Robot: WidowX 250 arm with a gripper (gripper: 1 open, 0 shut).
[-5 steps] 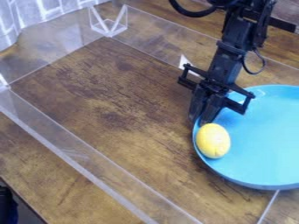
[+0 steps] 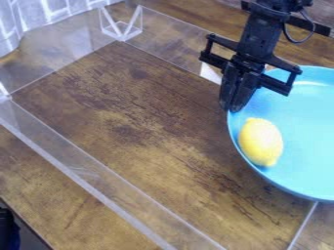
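The black gripper [image 2: 236, 98] reaches down from the top right to the left rim of a blue bowl [image 2: 303, 137]. Its fingertips sit close together at that rim; whether the thin rim is between them is hard to see. A yellow oval object [image 2: 261, 142], like a lemon, lies inside the bowl against its left side, just below the gripper.
A wooden surface [image 2: 117, 117] fills the middle and left, clear of objects. Transparent plastic strips run along its edges, with a clear bracket [image 2: 121, 26] at the top left. A small white piece [image 2: 209, 71] shows behind the arm.
The bowl, with the yellow object in it, has shifted right and up the frame over the last second. The gripper has moved slightly along with it, staying at the left rim.
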